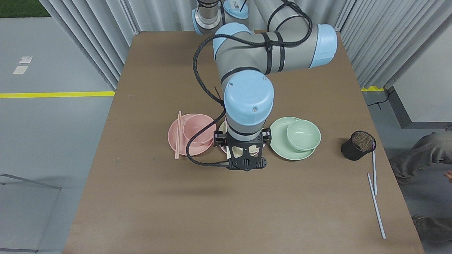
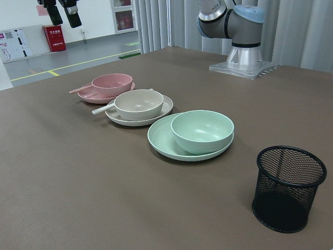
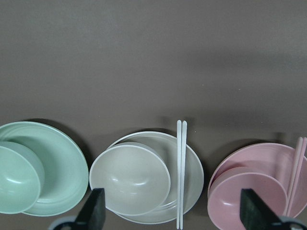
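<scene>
My gripper hangs high above the white plate with white bowl (image 3: 129, 177) and white chopsticks (image 3: 181, 172), its fingers wide apart with nothing between them in the wrist view; in the front view it hides most of that set. Left of it in the front view are the pink plate, pink bowl (image 1: 199, 127) and pink chopsticks (image 1: 178, 135). Right of it are the green plate (image 1: 279, 144) and green bowl (image 1: 303, 134).
A black mesh cup (image 1: 356, 148) stands at the right, with two grey sticks (image 1: 377, 207) near the table's right edge. The front of the table (image 1: 212, 211) is clear. My own arm's base (image 2: 242, 67) stands at the back.
</scene>
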